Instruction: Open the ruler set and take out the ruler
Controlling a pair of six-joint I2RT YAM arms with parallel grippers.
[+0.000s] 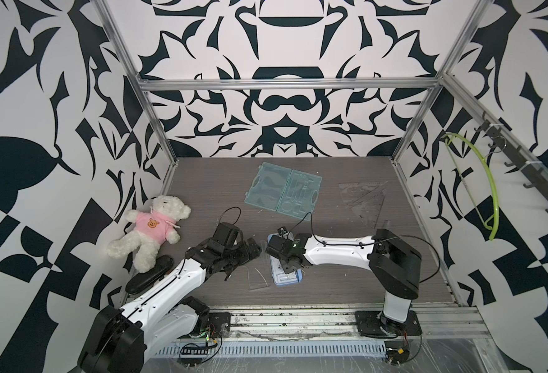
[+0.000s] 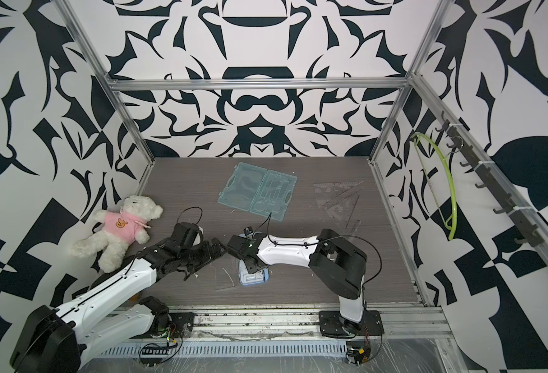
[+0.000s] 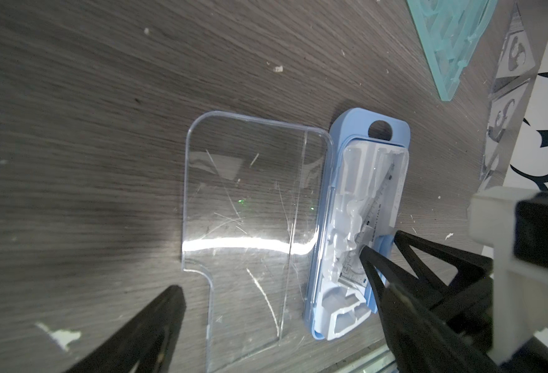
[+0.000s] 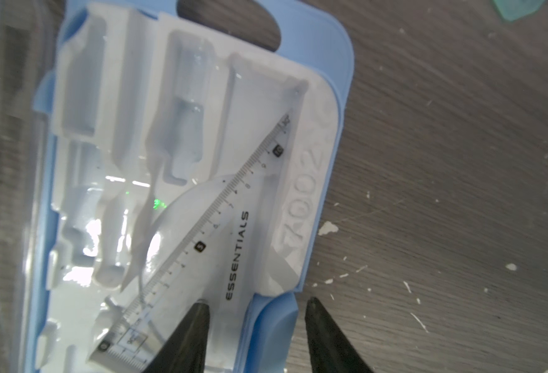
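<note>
The blue ruler set case [image 4: 308, 43] lies on the table with its white tray uncovered and its clear lid [image 3: 242, 186] spread out to the left. A transparent ruler [image 4: 193, 242] lies diagonally in the tray. My right gripper is open over the case, its fingertips either side of the blue right edge in the right wrist view, apparently with nothing held. My left gripper stands open above the clear lid, nothing between its fingers.
A teal plastic case [image 1: 267, 183] lies open at the back. Transparent triangles [image 1: 364, 199] lie at right. A white bear [image 1: 152, 233] and black pouch [image 1: 149, 273] occupy the left. The back left of the table is clear.
</note>
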